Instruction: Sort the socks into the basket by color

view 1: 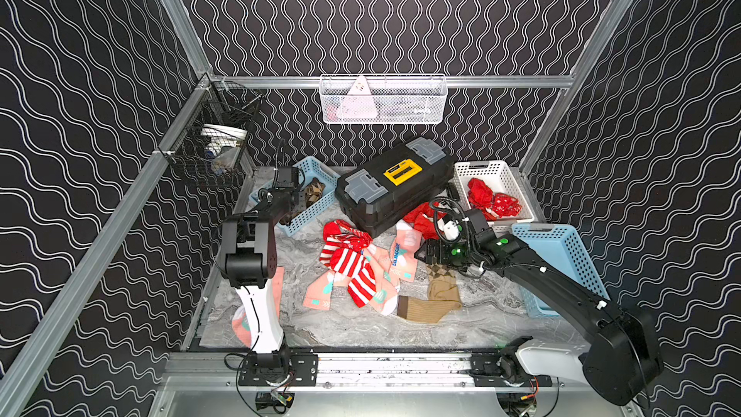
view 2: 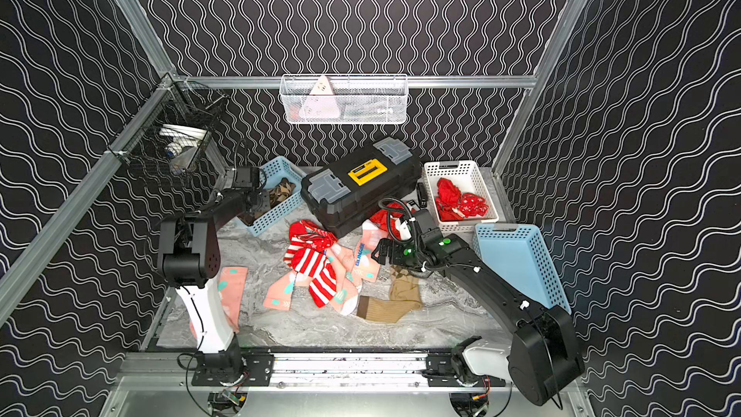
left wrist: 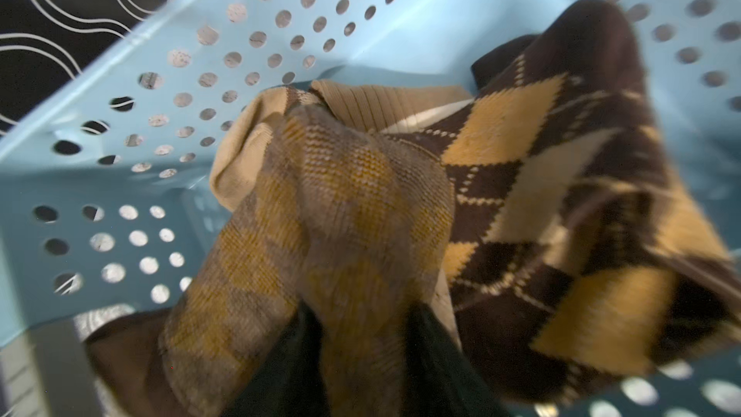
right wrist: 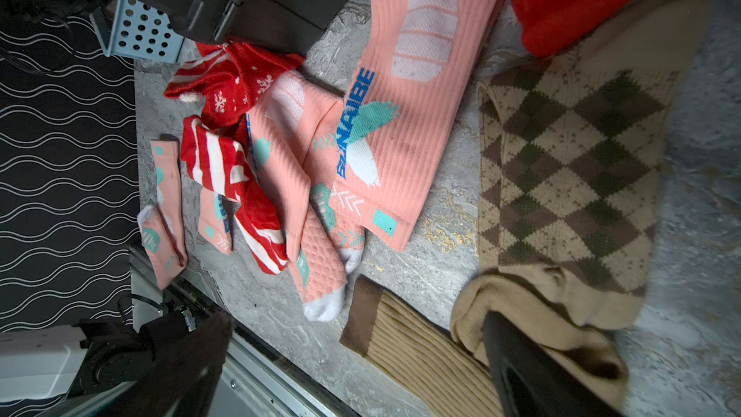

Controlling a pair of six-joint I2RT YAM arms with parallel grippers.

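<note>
Inside the left blue basket (left wrist: 224, 38), my left gripper points down with its fingers part open. A brown-and-mustard sock (left wrist: 355, 185) bulges up between them; whether they press on it is unclear. A dark brown argyle sock (left wrist: 532, 162) lies beside it. Over the table, my right gripper stands open above a tan argyle sock (right wrist: 586, 177) with a ribbed cuff, nothing gripped. Left of that, pink socks (right wrist: 409, 108) and a red-and-white striped sock (right wrist: 224, 170) overlap. Another red sock (view 1: 420, 218) lies near the toolbox.
A black toolbox (view 1: 386, 193) stands between the left basket and the white basket (view 1: 505, 177) holding red socks. An empty blue basket (view 1: 559, 258) sits at right. One more pink sock (view 2: 231, 289) lies by the left arm's base.
</note>
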